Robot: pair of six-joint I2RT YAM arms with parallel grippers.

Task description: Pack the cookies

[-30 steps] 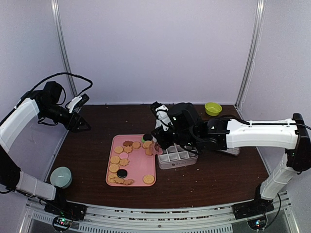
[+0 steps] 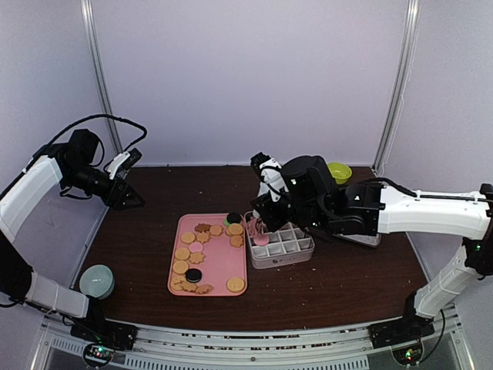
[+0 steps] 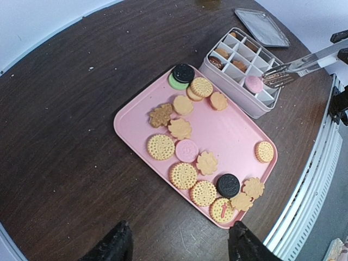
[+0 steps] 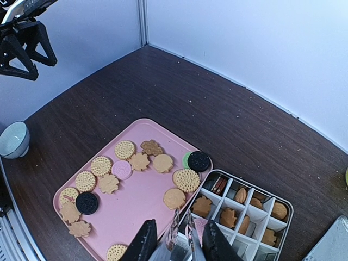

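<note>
A pink tray (image 2: pixel 216 270) holds several cookies: round cream, flower-shaped, black, green, pink. Beside it is a compartmented box (image 2: pixel 281 258) with cookies in some cells. My right gripper is over the box's near-left cells, shut on metal tongs with a pink cookie (image 3: pixel 253 84) at their tips, partly hidden by the fingers. My left gripper (image 2: pixel 127 196) hangs open above the table's left side, away from the tray.
A pale bowl (image 2: pixel 96 282) sits at the front left, a yellow-green bowl (image 2: pixel 338 171) at the back right. A metal tray (image 3: pixel 261 27) lies beyond the box. The back left table is clear.
My right gripper has moved right with the pink cookie, from the tray's edge to over the box. The left arm has stayed still.
</note>
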